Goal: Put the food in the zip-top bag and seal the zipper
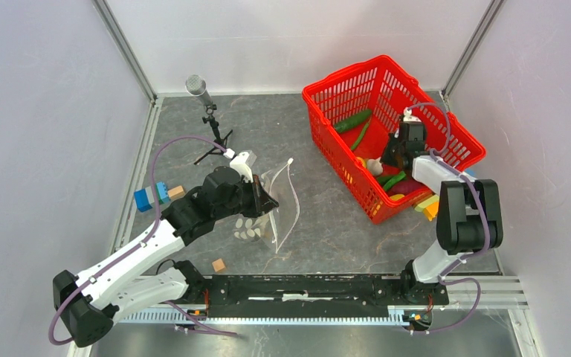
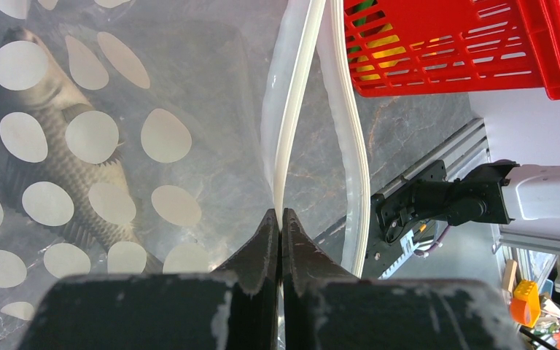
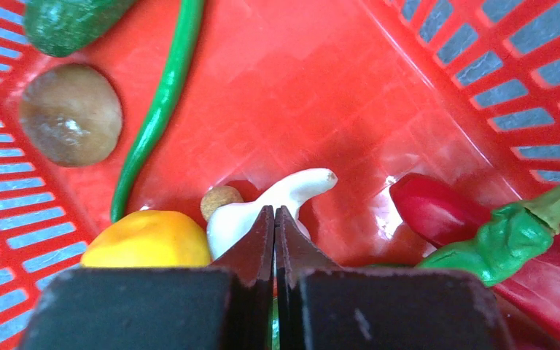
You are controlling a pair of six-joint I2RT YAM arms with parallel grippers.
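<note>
A clear zip top bag (image 2: 211,146) with a fish print and pale ovals hangs open-mouthed, one zipper edge pinched in my left gripper, which is shut. In the right wrist view, the white garlic-like food (image 3: 244,217) lies on the floor of the red basket (image 3: 299,95). My right gripper is over it, fingertips together and nothing between them; they hide part of the garlic. The garlic's stem reaches out to the right beyond the fingertips.
Around the garlic sit a yellow fruit (image 3: 149,240), a brown ball (image 3: 220,200), a mushroom-like piece (image 3: 71,115), and peppers (image 3: 488,248). A microphone stand (image 1: 212,123) and small blocks (image 1: 151,196) are at the left. Bare table separates bag and basket.
</note>
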